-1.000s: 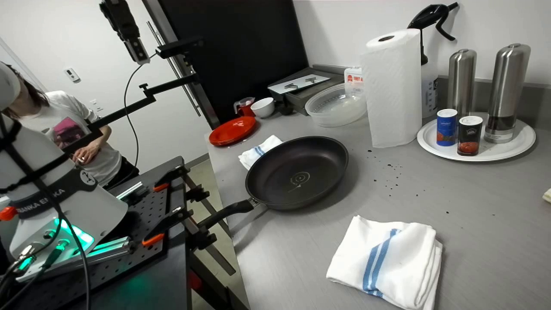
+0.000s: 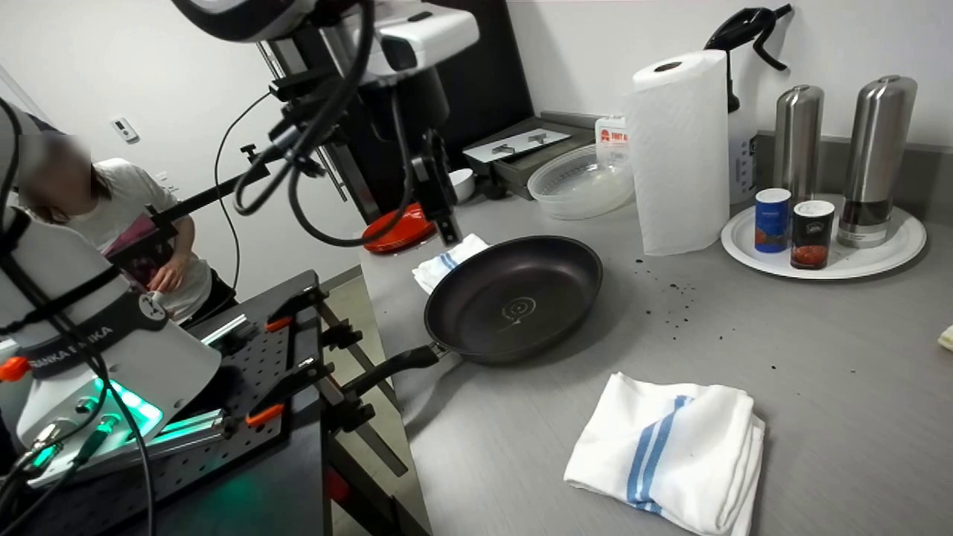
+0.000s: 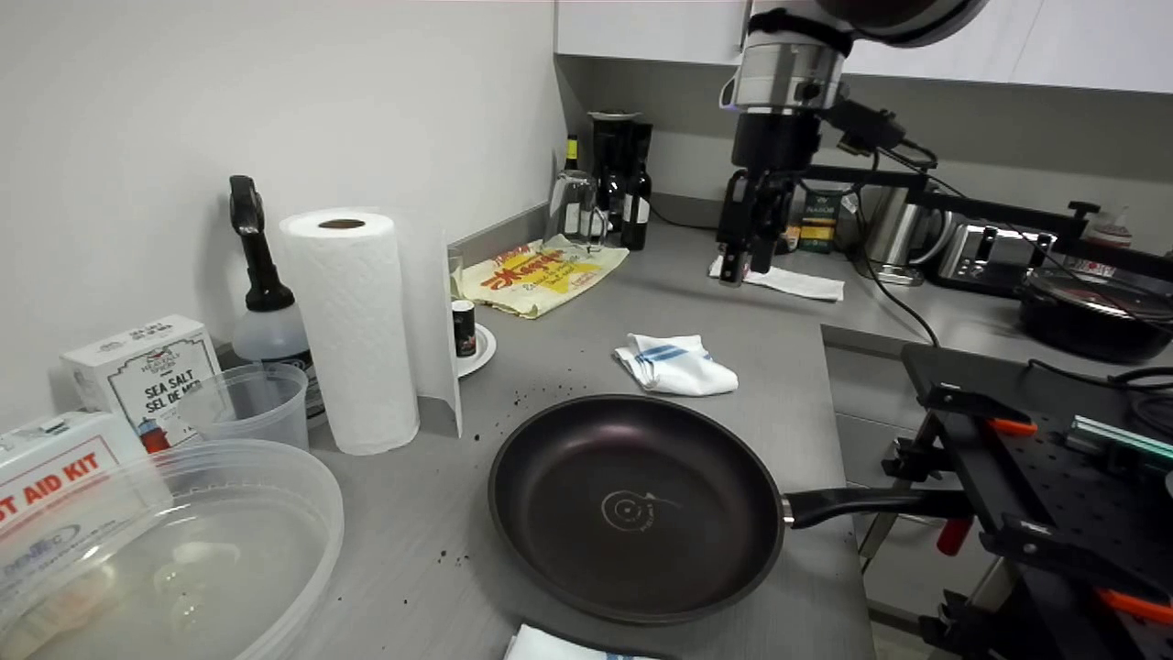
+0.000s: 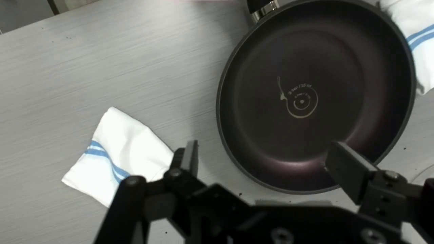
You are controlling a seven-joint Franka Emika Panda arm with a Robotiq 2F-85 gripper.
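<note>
A black frying pan [image 2: 518, 304] lies on the grey counter, its handle [image 3: 880, 502] reaching past the counter's edge. One folded white towel with blue stripes [image 4: 126, 148] sits apart from the pan; in exterior view 1 this towel [image 2: 616, 438] is nearest the camera. Against the pan's other side rests a second striped towel [image 4: 419, 36], partly hidden by the rim. My gripper is open, raised well above the counter, with its fingers spread and nothing between them. From exterior view 2, the gripper [image 3: 745, 264] hangs in the air, touching nothing.
A paper towel roll [image 2: 679, 152] stands by the wall, near a white plate [image 2: 822, 268] with shakers and grinders. Clear plastic containers [image 3: 313, 517] and a red plate [image 2: 384, 240] are farther along. Dark crumbs lie beside the pan. A person [image 2: 134, 214] is behind the arm's base.
My arm has swung from the upper left toward the counter and lower, now covering part of the red plate and white bowl. Pan and towels have not moved. The person has shifted slightly.
</note>
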